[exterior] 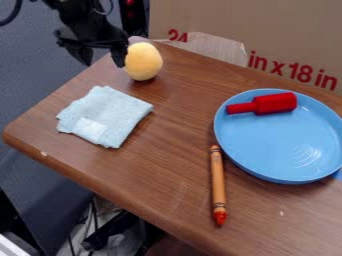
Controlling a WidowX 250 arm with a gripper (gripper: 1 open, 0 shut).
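Observation:
My black gripper [100, 55] hangs at the back left of the table, just left of a pale yellow rounded object [143, 62]; whether its fingers are open or shut is unclear. A folded light blue cloth [103, 116] lies on the left of the wooden table [160, 190]. A red rolling-pin-like object [270, 104] rests on a blue plate [279, 153] at the right. An orange crayon-like stick [218, 185] lies left of the plate.
A cardboard box [254, 40] stands along the back. The middle of the table is clear. The table's edge runs along the left, with floor and clutter beyond it.

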